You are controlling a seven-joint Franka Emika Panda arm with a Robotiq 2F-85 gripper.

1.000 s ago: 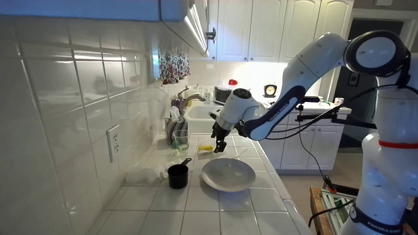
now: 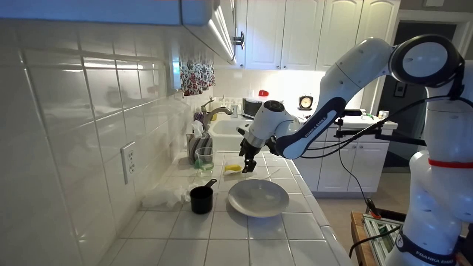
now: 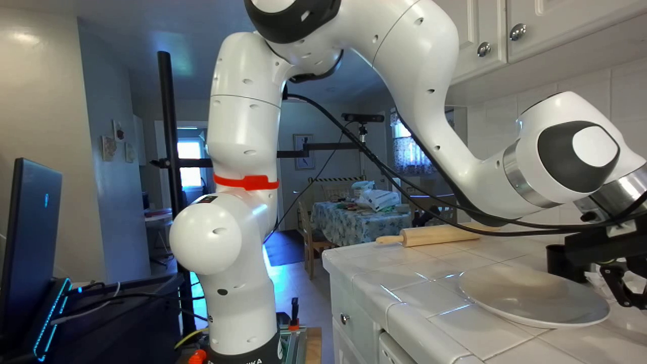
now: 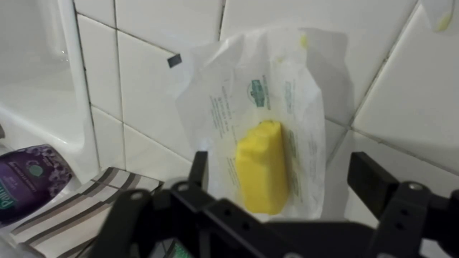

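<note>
In the wrist view a yellow block (image 4: 263, 170), like butter, lies on a crumpled white printed wrapper (image 4: 241, 81) on the tiles. My gripper is open above it, its fingers wide apart with nothing held; the block shows in the gap, nearer the left finger (image 4: 198, 170). In exterior view 1 the gripper (image 2: 249, 167) hangs just right of the yellow block (image 2: 232, 167), behind a grey plate (image 2: 258, 198). A black measuring cup (image 2: 201, 199) stands left of the plate.
A knife-like utensil (image 2: 265, 175) lies behind the plate. A clear cup (image 2: 204, 160) and a striped tissue box (image 2: 198, 146) stand by the wall. Crumpled plastic (image 2: 164, 196) lies near the black cup. A rolling pin (image 3: 433, 235) rests across the counter. The front tiles are clear.
</note>
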